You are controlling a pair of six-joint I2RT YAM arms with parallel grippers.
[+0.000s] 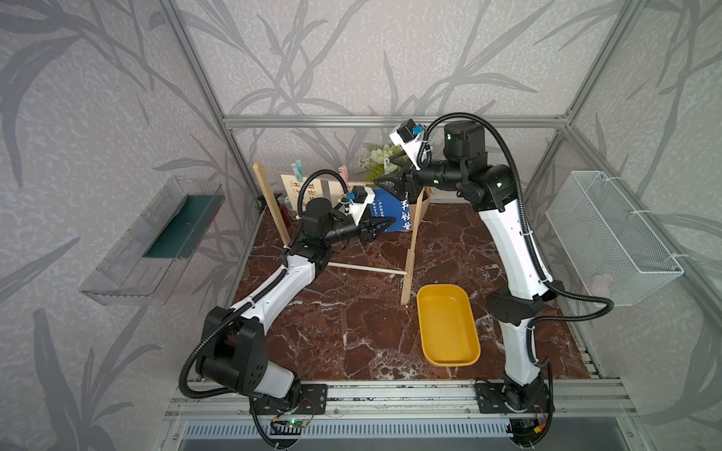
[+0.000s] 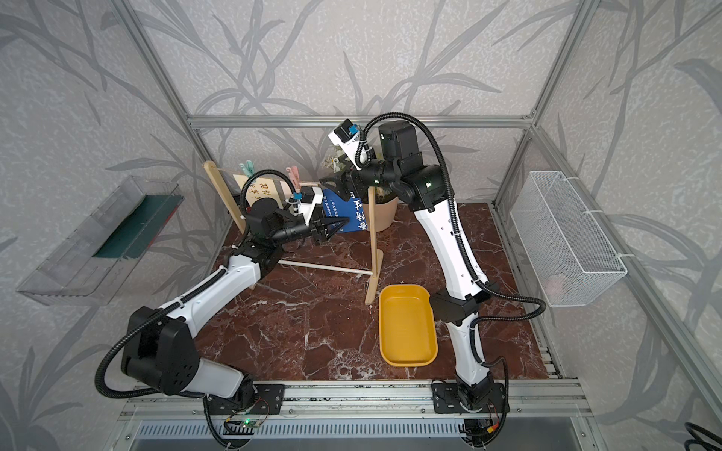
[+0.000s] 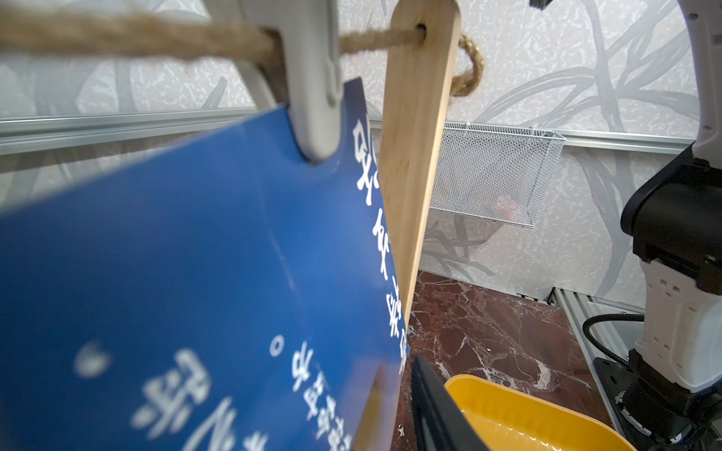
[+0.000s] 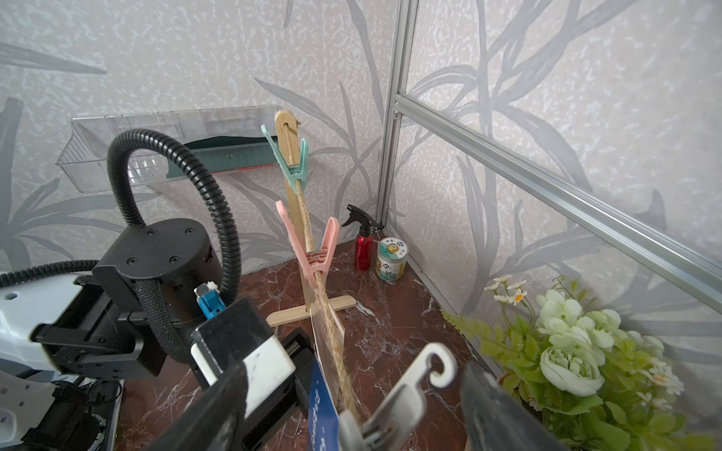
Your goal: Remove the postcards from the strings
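Observation:
A blue postcard (image 3: 188, 248) with white writing hangs from the rope (image 3: 150, 37) by a grey-white clothespin (image 3: 312, 82). My left gripper (image 1: 382, 225) is open at the card's lower part. In the left wrist view only one finger (image 3: 443, 413) shows, right of the card; the other is hidden. My right gripper stands open above the rope, its fingers spread to either side of the hooked clothespin (image 4: 402, 394), with gaps showing. A cream postcard (image 1: 295, 185) hangs further left, near a green clothespin (image 4: 293, 161) and a pink clothespin (image 4: 316, 259).
A wooden post (image 1: 413, 248) stands right of the blue card. A yellow tray (image 1: 449, 325) lies empty on the marble table at the front right. Behind the strings are a flower pot (image 2: 382, 215), a red spray bottle (image 4: 363, 251) and a can (image 4: 391, 261).

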